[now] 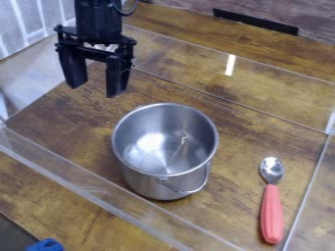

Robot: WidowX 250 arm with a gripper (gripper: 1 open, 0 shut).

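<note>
My black gripper (97, 75) hangs at the upper left, above the wooden table, with its two fingers apart and nothing visible between them. A steel pot (164, 153) with a wire handle stands in the middle, in front of and to the right of the gripper, empty apart from reflections. At the right lies a spoon (271, 200) with a red handle and a metal bowl, pointing away from me.
Clear plastic walls edge the work area. The wooden surface (242, 108) at the back right is free apart from a dark strip along the far edge. A blue object (45, 244) sits at the lower left corner.
</note>
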